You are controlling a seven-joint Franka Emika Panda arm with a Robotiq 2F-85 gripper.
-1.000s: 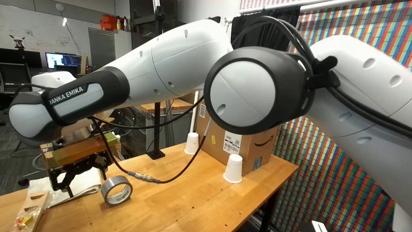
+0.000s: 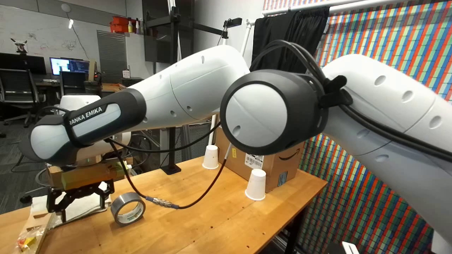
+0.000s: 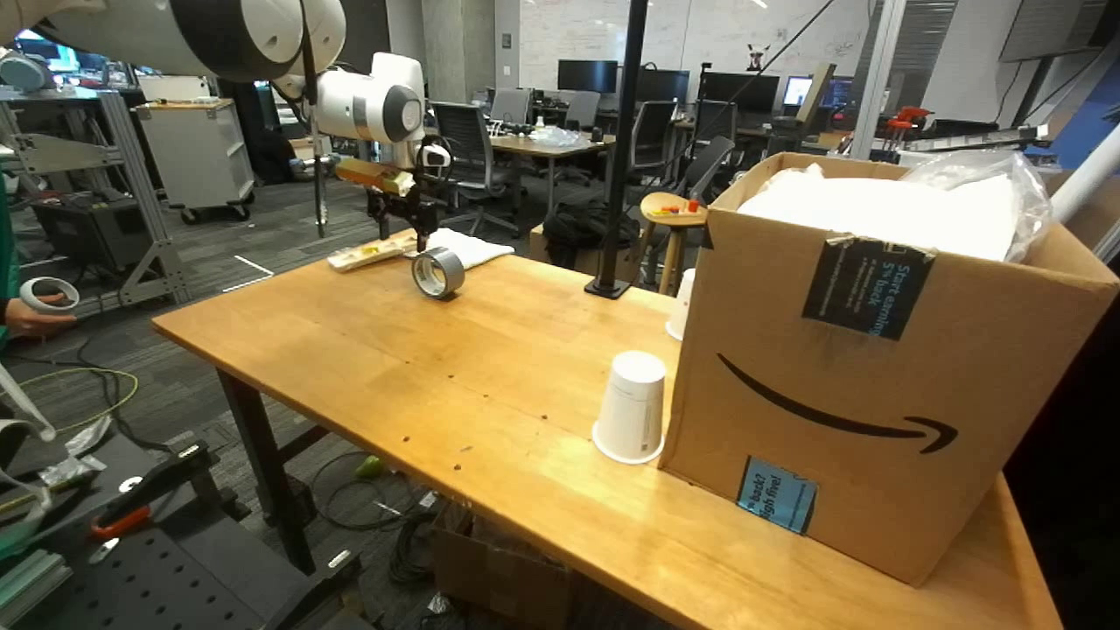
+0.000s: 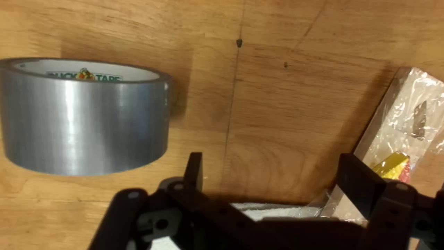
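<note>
My gripper stands open, its two black fingers wide apart with only bare table and a bit of white cloth seen between them. In the wrist view a roll of silver duct tape (image 4: 85,123) stands on its edge, left of the left finger and apart from it. A wrapped wooden piece (image 4: 385,137) with a yellow and red item under clear film lies partly behind the right finger. Exterior view 1 has the gripper (image 2: 82,207) above the white cloth (image 2: 80,207), with the tape roll (image 2: 128,209) just to its right.
Two upside-down white paper cups (image 2: 256,185) stand near a large cardboard box (image 3: 892,420) at the other end of the table (image 3: 420,362). A black post (image 3: 619,189) rises from the table's far edge. The middle of the tabletop is clear.
The arm has shifted and the gripper has turned, now hanging more level and slightly to the left over the cloth. Tape roll, cups and box have stayed put.
</note>
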